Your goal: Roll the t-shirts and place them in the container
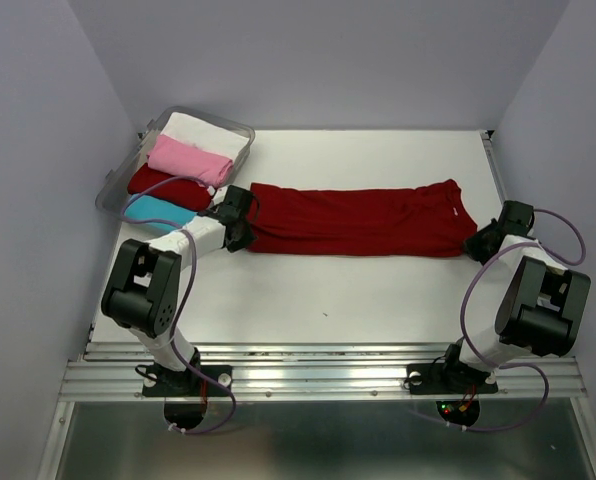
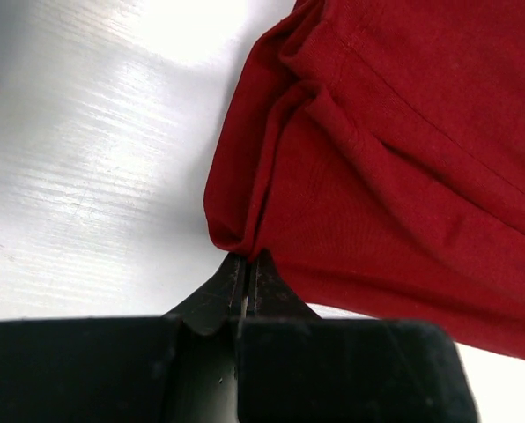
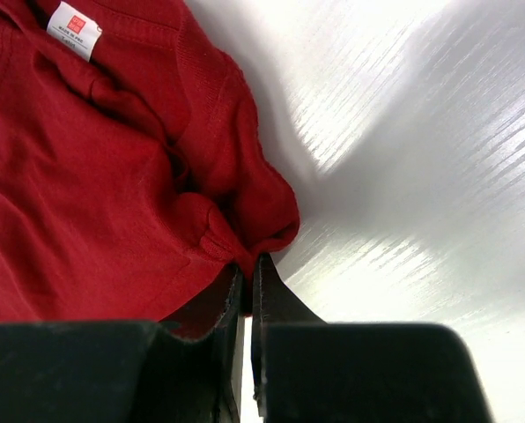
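Note:
A dark red T-shirt (image 1: 358,220) lies folded into a long band across the white table, its neckline with label (image 3: 73,33) at the right end. My left gripper (image 1: 242,240) is shut on the band's near left corner; in the left wrist view its fingertips (image 2: 249,278) pinch the red fabric (image 2: 403,220). My right gripper (image 1: 473,245) is shut on the near right corner, and in the right wrist view the gathered cloth (image 3: 130,176) runs between its fingers.
A grey plastic bin (image 1: 113,185) at the back left holds folded shirts in white (image 1: 200,132), pink (image 1: 183,157), red and blue. The table is bare behind and in front of the red band. Walls stand close on both sides and behind.

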